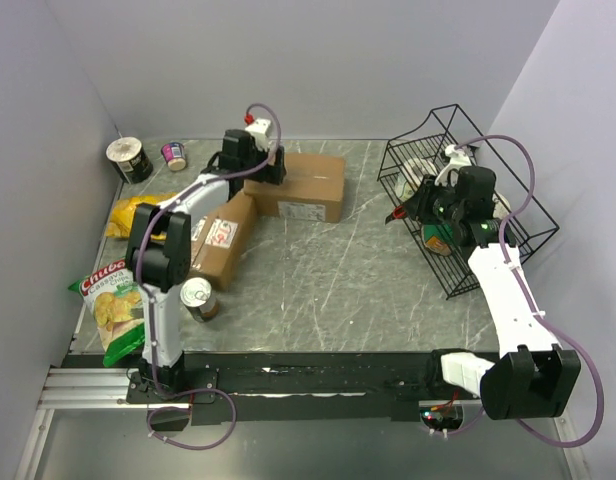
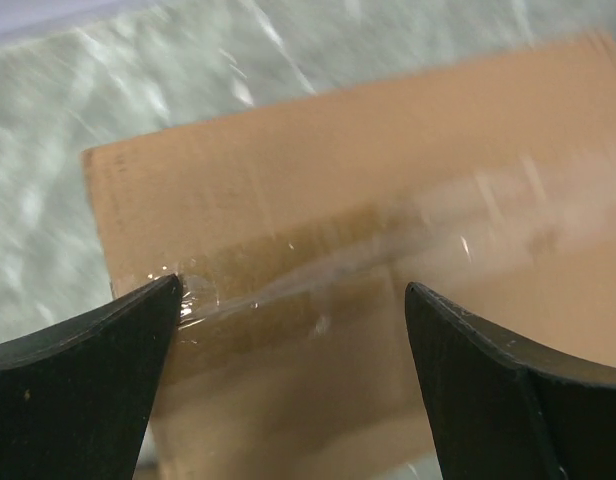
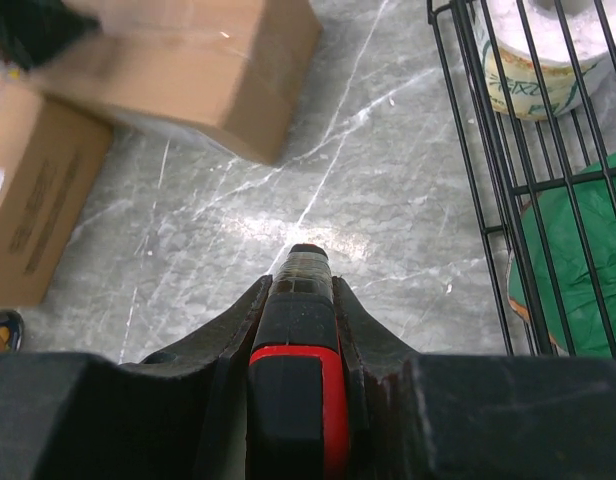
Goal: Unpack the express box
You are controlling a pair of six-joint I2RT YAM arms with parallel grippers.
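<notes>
A taped cardboard box (image 1: 313, 178) lies at the back middle, filling much of the left wrist view (image 2: 288, 210). My left gripper (image 1: 271, 165) is over its left end, its open fingers at the box's taped surface. A second box (image 1: 216, 255) with labels lies left of centre, partly under the left arm. My right gripper (image 1: 413, 207) hangs at the wire rack's left edge, holding no box; it points over bare counter in the right wrist view, where a dark tool with a red band sits between its fingers, and how far they stand apart is unclear.
The wire rack (image 1: 533, 236) holds several items on the right. Chip bags (image 1: 118, 310), a yellow bag (image 1: 128, 215) and cans (image 1: 198, 298) line the left. The middle counter is clear.
</notes>
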